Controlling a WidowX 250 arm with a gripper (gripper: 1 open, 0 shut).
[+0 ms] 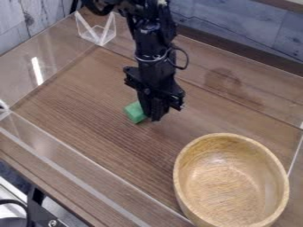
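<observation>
A small green object [136, 113] sits on the wooden table, left of and partly behind the tip of the black robot gripper [157, 108]. The gripper hangs down from the arm at the centre of the view, close by the green object. The dark fingers blend together, so I cannot tell whether they are open, shut or holding it.
A large tan bowl [229, 168] stands at the lower right. The wooden table [83, 133] is clear to the left and behind the arm on the right. Grey walls border the back, and clear plastic pieces are at the top left edge.
</observation>
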